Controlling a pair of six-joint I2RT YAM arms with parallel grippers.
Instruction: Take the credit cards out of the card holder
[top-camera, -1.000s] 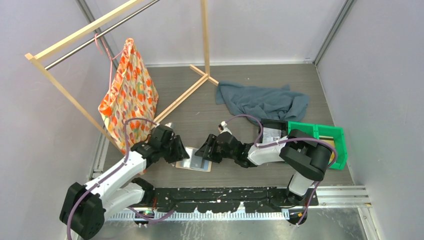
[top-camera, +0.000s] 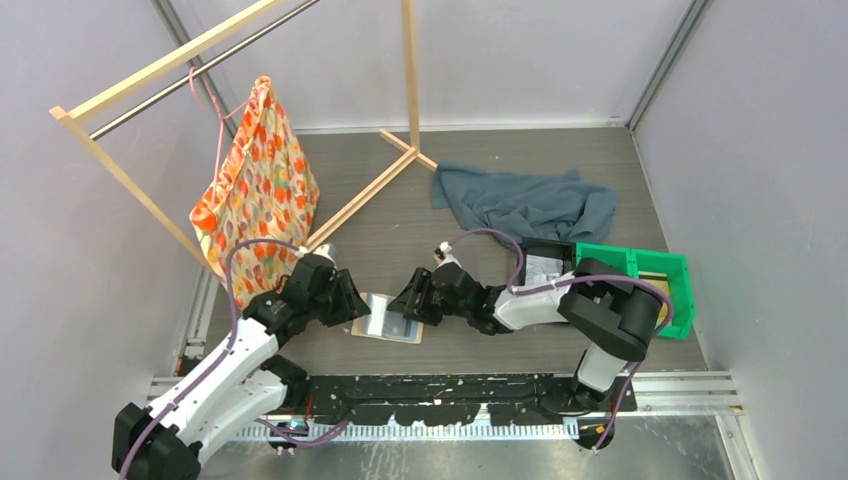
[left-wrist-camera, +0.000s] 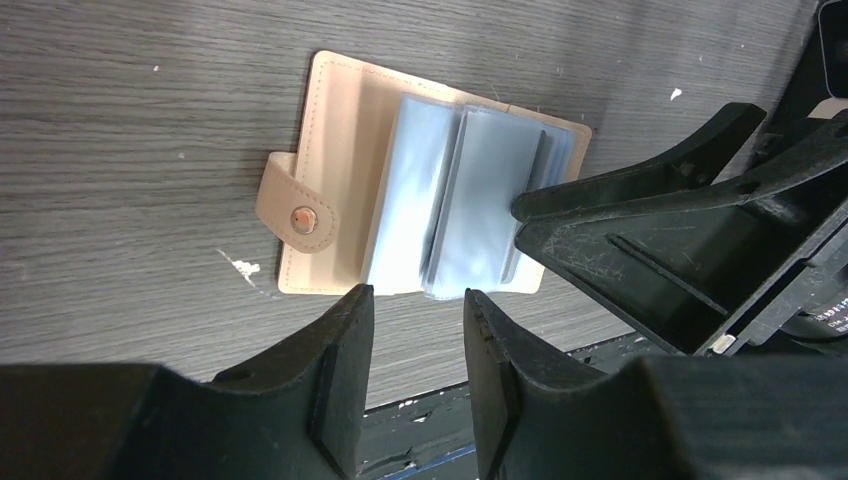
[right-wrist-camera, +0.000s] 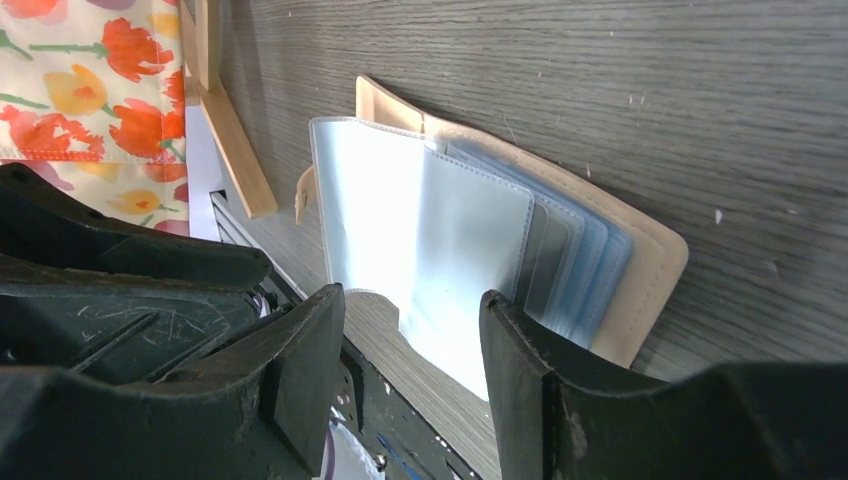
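The tan card holder (left-wrist-camera: 350, 130) lies open on the floor, with clear plastic sleeves (right-wrist-camera: 463, 250) and bluish layers under them; whether those are cards I cannot tell. Its snap strap (left-wrist-camera: 275, 192) is at the left in the left wrist view. My left gripper hovers at the holder's near left, fingertips apart with nothing visible between them. My right gripper is over the sleeves from the right, open, its fingers at the right part of the holder.
A floral bag (top-camera: 262, 180) hangs from a wooden frame at the left. A blue cloth (top-camera: 525, 200) lies at the back, green bins (top-camera: 680, 290) at the right. Floor between holder and cloth is clear.
My left arm has drawn back slightly to the left, away from the holder, compared with a second ago. The right arm looks unchanged.
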